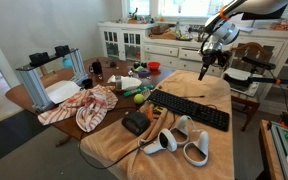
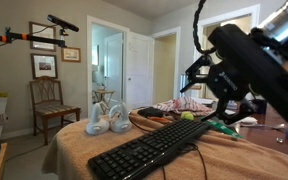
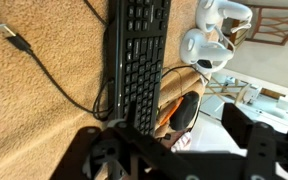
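My gripper point(image 1: 205, 70) hangs above the tan-covered far right part of the table, past the keyboard's end. In the wrist view its two dark fingers stand apart at the bottom edge, so the gripper is open, with nothing held between them. Below lies a black keyboard point(image 3: 139, 70), flat on the tan cloth. A thin black cable point(image 3: 46, 68) with a metal plug point(image 3: 18, 40) curves over the cloth beside it. The dark arm and gripper point(image 2: 222, 92) fill the upper right of exterior view 2.
White controllers point(image 1: 196, 148) lie near the front edge. A black box-like item point(image 1: 136, 122), a green ball point(image 1: 139, 99) and a striped cloth point(image 1: 87, 107) sit left of the keyboard. Bare tan cloth point(image 1: 179, 84) shows behind the keyboard.
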